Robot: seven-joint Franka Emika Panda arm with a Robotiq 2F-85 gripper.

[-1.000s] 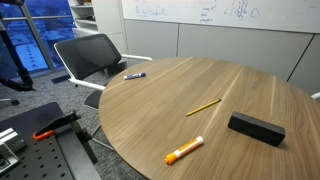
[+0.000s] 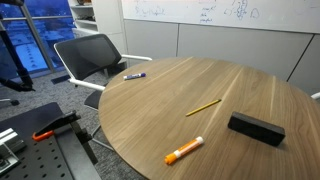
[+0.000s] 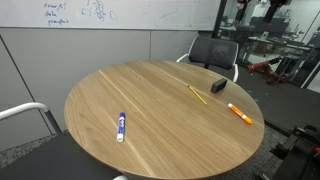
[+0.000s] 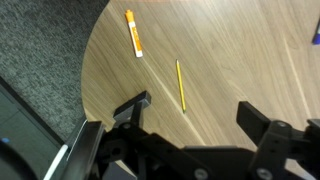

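Note:
Open and empty, my gripper hangs over the round wooden table in the wrist view, its black fingers wide apart. A yellow pencil (image 4: 181, 86) lies on the table below the gap between them. The black block (image 4: 132, 106) is partly hidden by the left finger. Farther up lies an orange-and-white marker (image 4: 134, 33), clear of the fingers. In exterior view 1 the black block (image 2: 257, 129), pencil (image 2: 204, 107) and orange marker (image 2: 184, 151) lie apart from one another. A blue-and-white marker (image 3: 121, 126) rests on the table's other side.
Much of the wooden table (image 3: 165, 90) is bare between the objects. Chairs stand round it, one grey chair (image 2: 88, 57) close to its edge. A whiteboard (image 2: 220, 12) lines the wall behind.

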